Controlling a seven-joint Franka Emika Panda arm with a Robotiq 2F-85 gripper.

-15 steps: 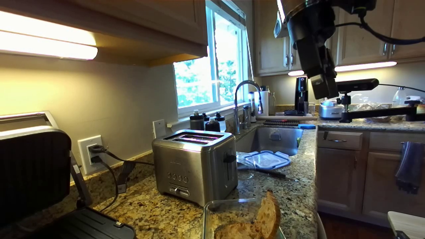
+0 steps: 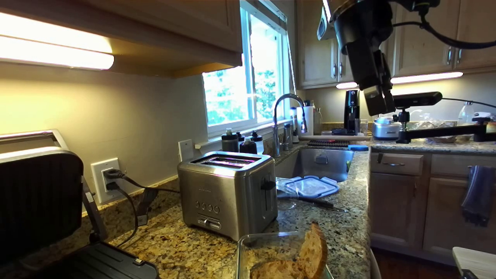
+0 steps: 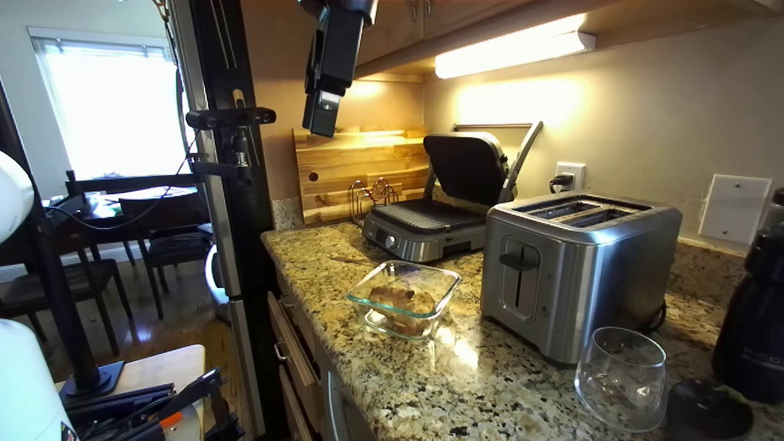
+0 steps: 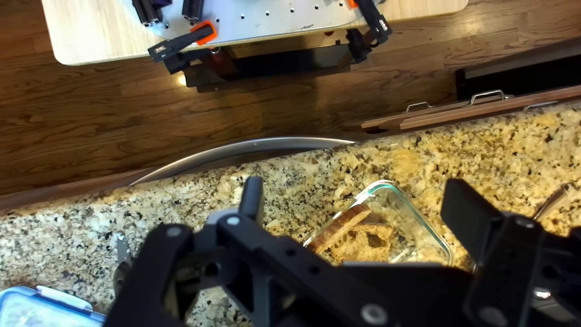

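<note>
My gripper is open with nothing between its fingers, held high above the counter. Below it in the wrist view, partly covered by the gripper's own body, is a glass dish [image 4: 420, 210]. Bread slices [image 4: 363, 240] lie in that dish; in exterior view 1 one slice [image 2: 313, 253] leans up against the dish's side. The silver two-slot toaster [image 2: 228, 190] stands beside the dish, and no bread shows above its slots. In exterior view 2 the gripper [image 3: 321, 132] hangs well above the counter, apart from the dish [image 3: 441, 283] and the toaster [image 3: 588, 257].
An open contact grill [image 3: 433, 220] stands by the wall. On the toaster's other side are an empty drinking glass [image 3: 621, 382] and a blue-edged lid [image 2: 314, 186] near the sink [image 2: 321, 162]. Upper cabinets [image 2: 172, 28] overhang the counter. Bare counter [image 3: 411, 382] lies in front of the toaster.
</note>
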